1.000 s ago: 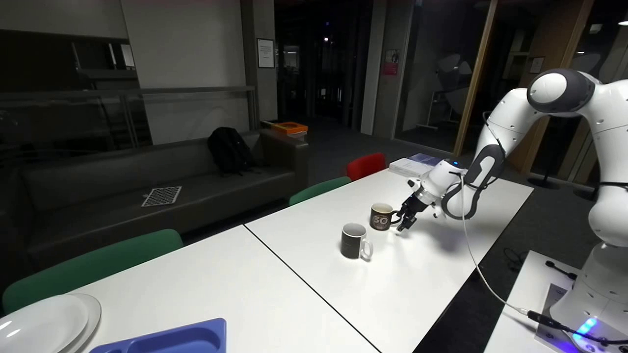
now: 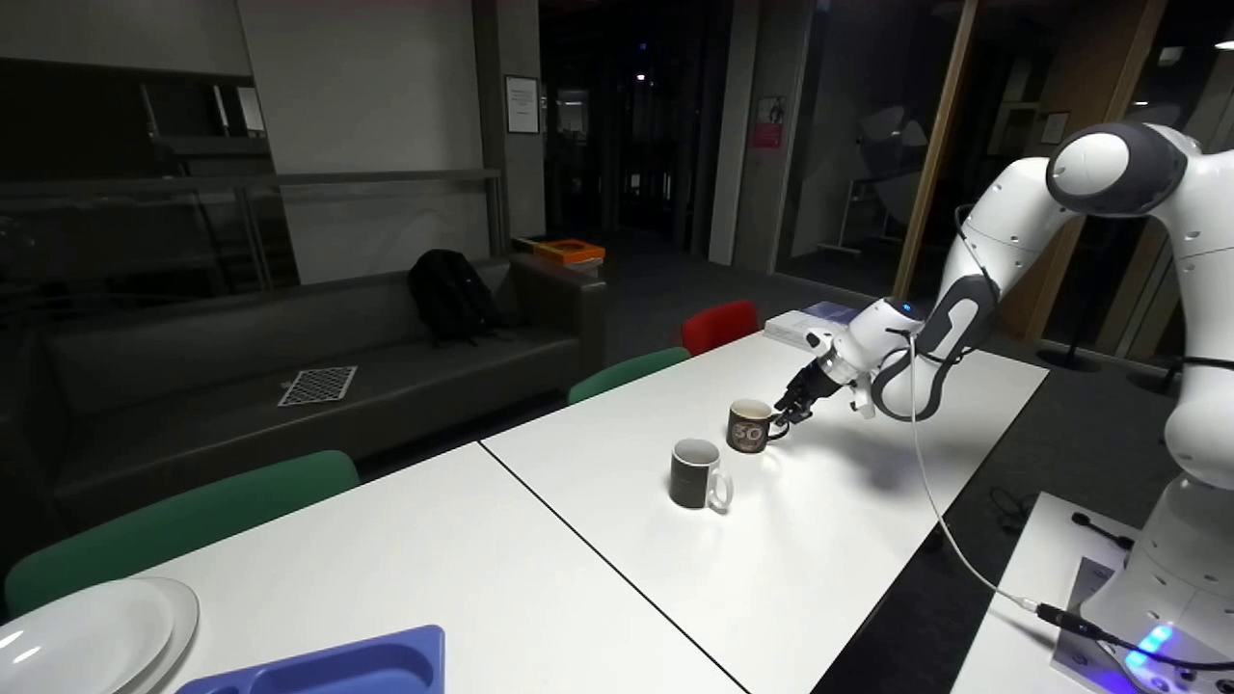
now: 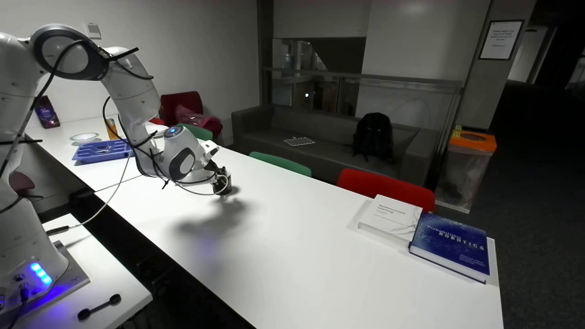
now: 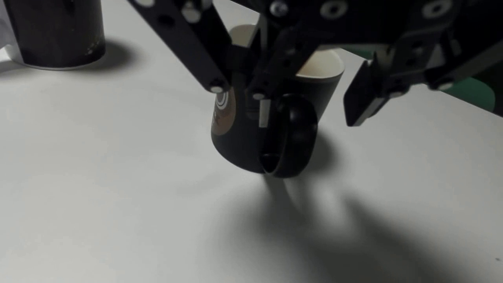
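A dark mug marked "30" [image 2: 746, 433] stands upright on the white table, its black handle [image 4: 304, 141] toward my gripper. My gripper is part open, with a clear gap to the right finger [image 4: 360, 96]. In the wrist view the handle's top appears between the fingers, close to the left one; I cannot tell whether they touch. In exterior view 2 the arm and fingers partly cover this mug. Nearby stands a second mug [image 2: 694, 474], dark outside with a white handle; its lower part shows at the wrist view's upper left.
A blue tray [image 2: 422, 659] and white plates [image 2: 174, 625] lie at the table's other end. Two books, one white [image 3: 390, 216] and one blue [image 3: 449, 244], rest near the far corner. Much of the table [image 3: 307, 241] between the mugs and books is clear.
My gripper has risen a little from its lower place beside the "30" mug's handle. Both mugs stand where they were.
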